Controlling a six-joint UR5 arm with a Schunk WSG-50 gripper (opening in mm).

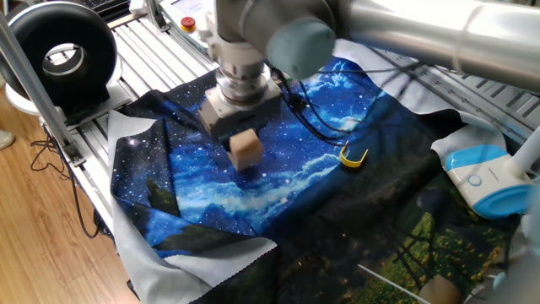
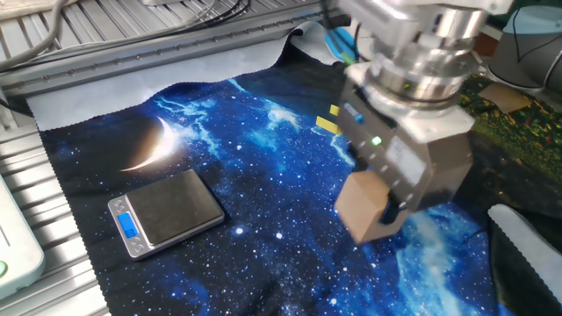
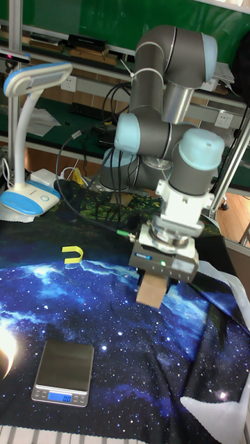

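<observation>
A light brown block is held between the fingers of my gripper, which is shut on it. In the second exterior view the block hangs tilted under the gripper body, one dark finger against its near side. It appears to be clear of the cloth, though the height is hard to judge. From the front, the block sticks out below the gripper. A kitchen scale lies on the starry cloth, its plate empty; its display appears to read 0.0.
A yellow curved piece stands on the cloth near the arm's cables. The blue and white lamp base is at the cloth's edge. Cloth between gripper and scale is free, with folds at one corner.
</observation>
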